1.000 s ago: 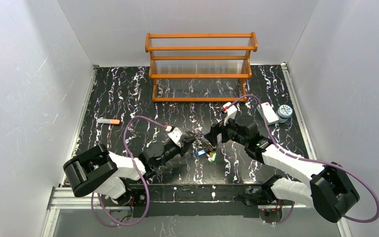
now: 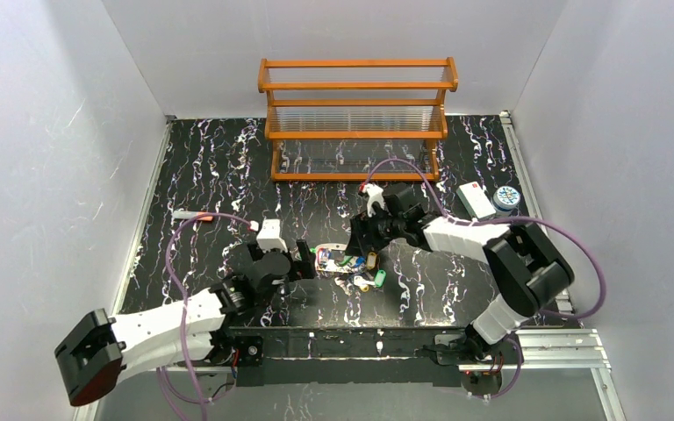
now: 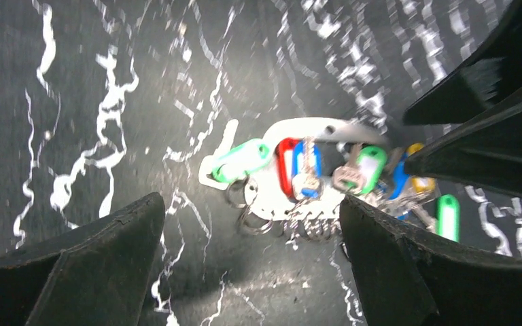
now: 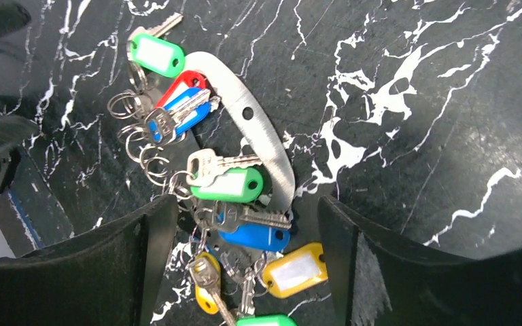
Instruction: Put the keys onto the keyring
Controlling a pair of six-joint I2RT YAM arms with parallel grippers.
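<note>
On the black marbled table, a flat curved metal bar [image 4: 272, 153] lies beside a row of keys with coloured tags. Along it in the right wrist view are a green tag [image 4: 155, 56], a red tag [image 4: 185, 83], a blue tag [image 4: 194, 117], another green tag [image 4: 228, 185] and another blue tag [image 4: 262, 236]. Small split rings [image 4: 136, 139] line their outer side. My left gripper stands open left of the pile, its fingers empty. My right gripper hovers above the pile's right part, fingers apart, with nothing gripped. The rings hold the keys and their coloured tags.
A yellow tag [image 4: 296, 270] and a green tag [image 3: 448, 217] lie at the pile's right end. Farther off are a wooden rack [image 2: 360, 177], a white box [image 2: 475, 201], a round tin [image 2: 506, 198] and an orange-ended tool [image 2: 195, 216]. The table's left part is clear except for the orange-ended tool.
My left gripper has drawn back leftward from over the keys, and the bar with the left-hand tags has come into view on the table. My right gripper has moved left over the pile.
</note>
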